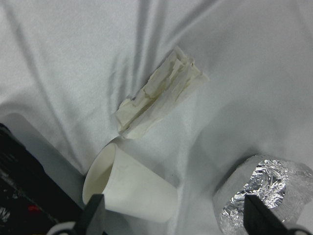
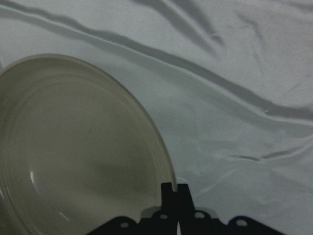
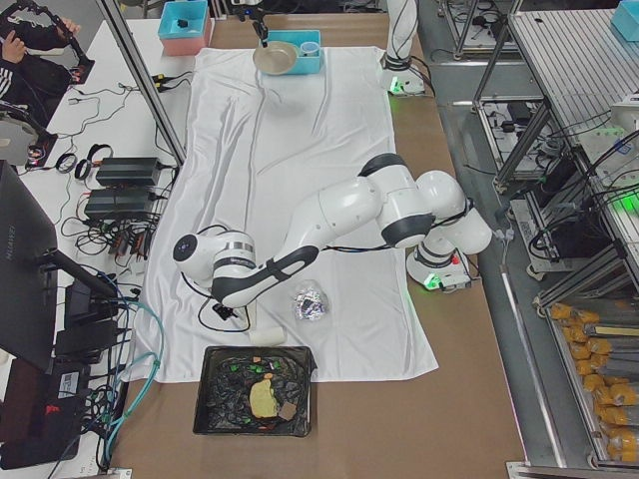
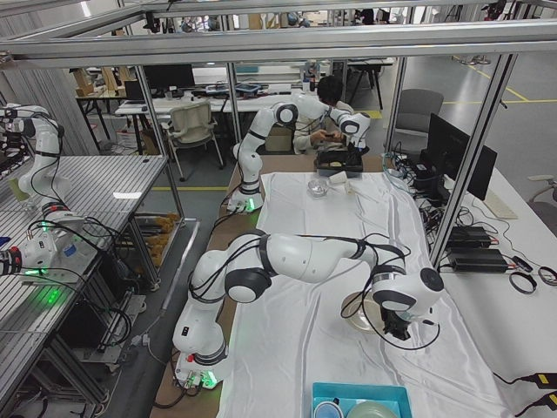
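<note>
My right gripper is shut on the rim of a shallow beige bowl [image 2: 78,142]; in the camera left view the bowl [image 3: 275,57] is at the far end, overlapping a blue bin [image 3: 310,60]. My left gripper is open above the cloth near a white cup [image 1: 142,191] lying on its side, with nothing visibly held. A crumpled off-white wrapper [image 1: 161,93] lies beside the cup, and a foil item in clear plastic [image 1: 259,191] is at the wrist view's lower right.
A black tray [image 3: 215,409] with food and scraps stands at the near end of the white cloth [image 3: 300,150]. The cloth's middle is largely clear. A monitor and cables line one side, with metal frame posts beside the work area.
</note>
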